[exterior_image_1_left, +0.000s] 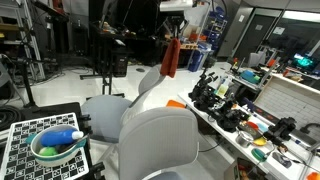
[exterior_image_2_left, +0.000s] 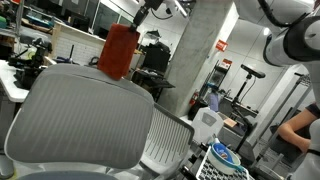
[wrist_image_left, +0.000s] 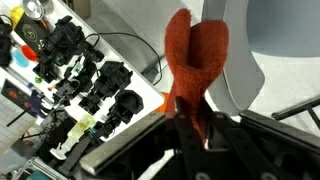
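A red cloth (exterior_image_1_left: 171, 57) hangs from my gripper (exterior_image_1_left: 178, 36), which is shut on its upper end. In exterior view 2 the cloth (exterior_image_2_left: 118, 52) appears just over the top of a grey chair back (exterior_image_2_left: 80, 115); whether it touches the chair cannot be told. The wrist view shows the cloth (wrist_image_left: 195, 60) stretching away from the fingers, with a grey chair (wrist_image_left: 238, 65) beside and below it. The cloth covers much of the fingertips there.
A white table (exterior_image_1_left: 215, 125) carries several black devices (exterior_image_1_left: 210, 95) close to the chairs. Another grey chair back (exterior_image_1_left: 158, 140) stands nearer the camera. At the left, a bowl (exterior_image_1_left: 58, 145) with a blue item rests on a black-and-white grid.
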